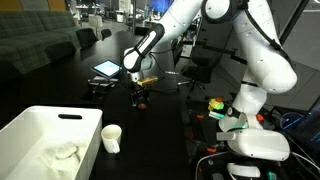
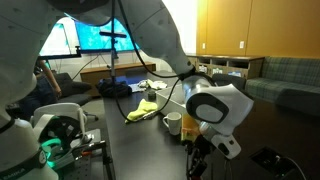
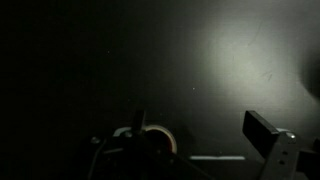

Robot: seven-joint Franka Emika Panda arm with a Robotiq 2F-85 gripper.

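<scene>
A small, dark reddish round object (image 1: 142,106) sits on the black table. My gripper (image 1: 137,101) is low over the table beside and partly in front of it. The wrist view shows a round rim (image 3: 160,131) close to the left finger, inside the open fingers. Well apart from it stands the right finger (image 3: 262,132). Nothing is gripped. The wrist view is too dark to tell what the round thing is. In the second exterior view the gripper (image 2: 195,160) points down, and the small object cannot be made out.
A white mug (image 1: 111,138) stands toward the near left. Left of it is a white bin (image 1: 93,121) holding pale cloth. A yellow cloth (image 2: 143,109) lies farther along the table. Behind the arm lies a light flat panel (image 1: 107,69). Table to the right is clear.
</scene>
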